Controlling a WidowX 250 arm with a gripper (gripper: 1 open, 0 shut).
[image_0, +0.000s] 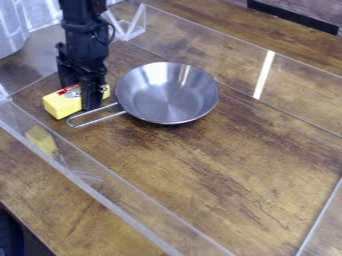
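My black gripper (83, 92) reaches down from the top left onto a yellow block (63, 105), which has a small red-and-white label on top. The fingers are down at the block, shut on it as far as can be seen, though the arm partly hides the grip. Just to the right sits a steel frying pan (167, 92), its wire handle pointing toward the lower left, passing just in front of the block.
The wooden table (227, 190) is bare to the right and front. Clear plastic walls (54, 150) border the work area, and a pale translucent object stands at the upper left.
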